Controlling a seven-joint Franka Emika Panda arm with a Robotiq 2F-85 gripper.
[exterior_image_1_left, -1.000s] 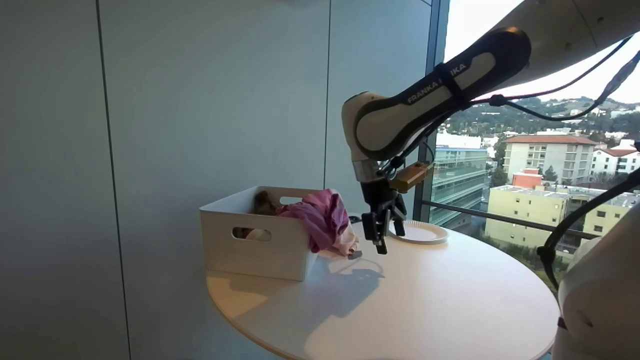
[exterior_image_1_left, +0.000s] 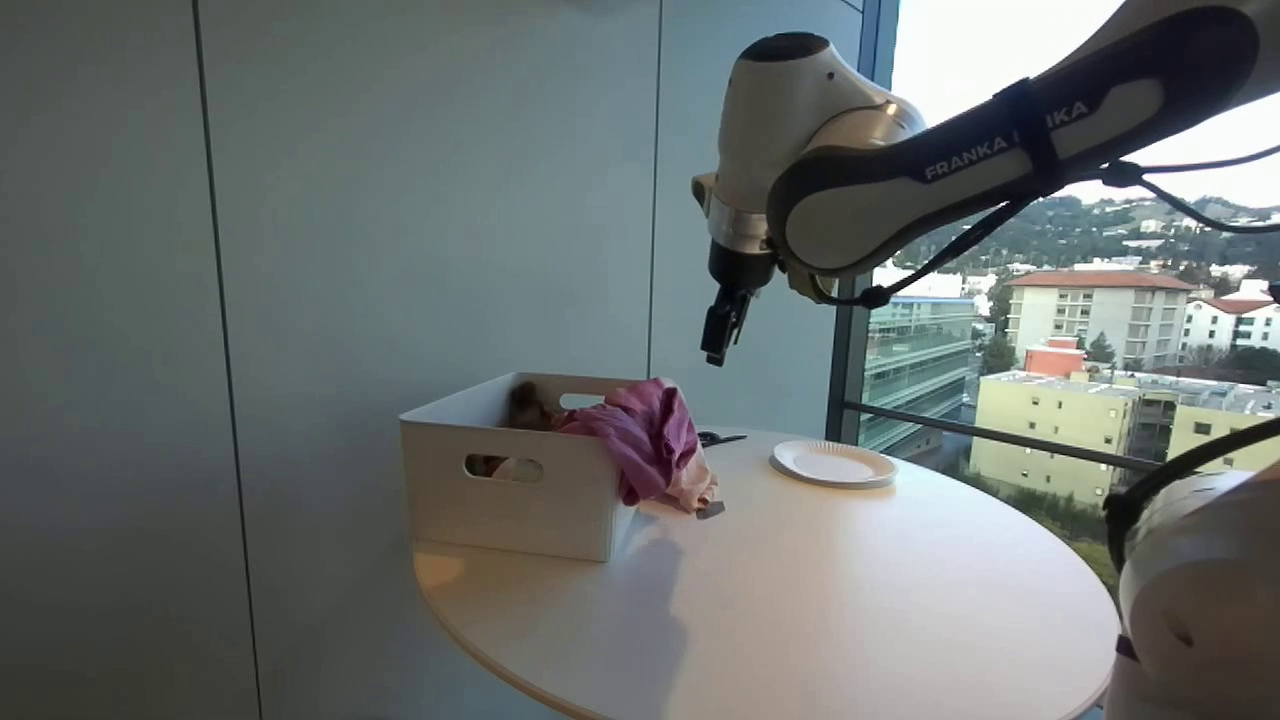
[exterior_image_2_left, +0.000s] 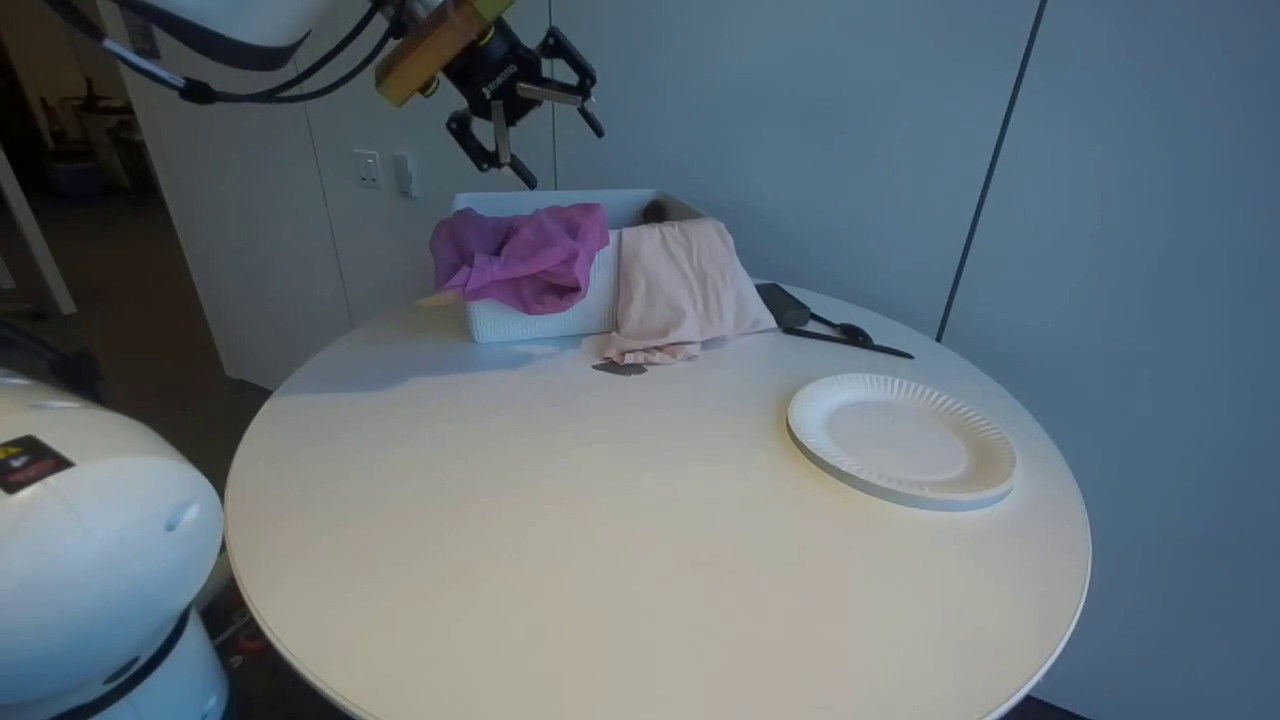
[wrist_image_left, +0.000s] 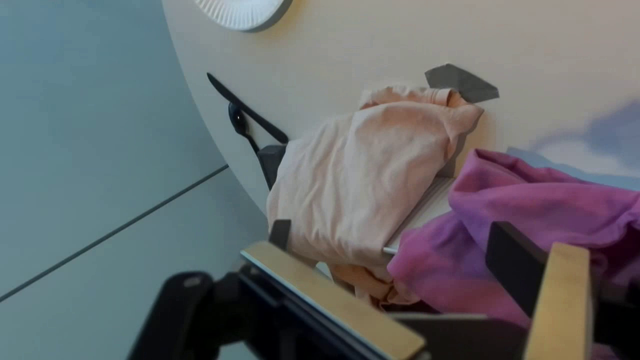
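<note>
High above the box's table-side edge, my gripper (exterior_image_2_left: 561, 146) stands open and empty, its fingers spread wide. A white box (exterior_image_1_left: 510, 510) with handle holes sits on the round table. Purple cloth (exterior_image_2_left: 528, 258) drapes over the box's near wall, bunched at the rim. Beside it a pale pink cloth (exterior_image_2_left: 686, 282) hangs over the corner and reaches the tabletop. In the wrist view, the purple cloth (wrist_image_left: 528, 207) lies below the right finger and the pink cloth (wrist_image_left: 366, 180) is beyond the left one. Something brown (exterior_image_1_left: 525, 406) shows inside the box; most of its contents are hidden.
A white paper plate (exterior_image_2_left: 900, 438) rests on the table. Black utensils (exterior_image_2_left: 840, 334) lie between it and the box. A small grey piece (wrist_image_left: 462, 83) pokes out by the pink cloth's lower edge. The table's middle and front (exterior_image_2_left: 600, 540) are clear.
My gripper has risen well above the table and turned, from low beside the box to higher up. The cloths, box and plate look unmoved.
</note>
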